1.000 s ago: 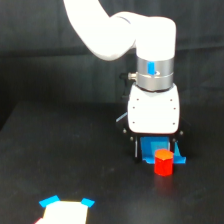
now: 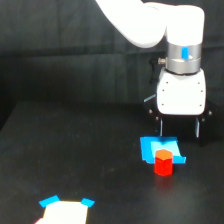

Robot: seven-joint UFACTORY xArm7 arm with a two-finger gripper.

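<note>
A small red block (image 2: 163,163) stands at the front edge of a pale square with blue corners (image 2: 172,146) on the dark table. Part of that square is hidden behind the block. Above and a little behind it hangs my gripper (image 2: 179,128), pointing down from the white arm (image 2: 181,93). Its two fingers are spread apart, and nothing shows between them. The gripper and the red block are not touching.
At the bottom left, cut off by the frame, lies a second pale square (image 2: 66,212) with blue corners. A bit of something red (image 2: 40,220) shows beside it. The left and middle of the table (image 2: 75,150) are bare.
My gripper has risen and moved to the right, away from the blue-cornered square, which now shows more clearly. The red block looks to be in the same place.
</note>
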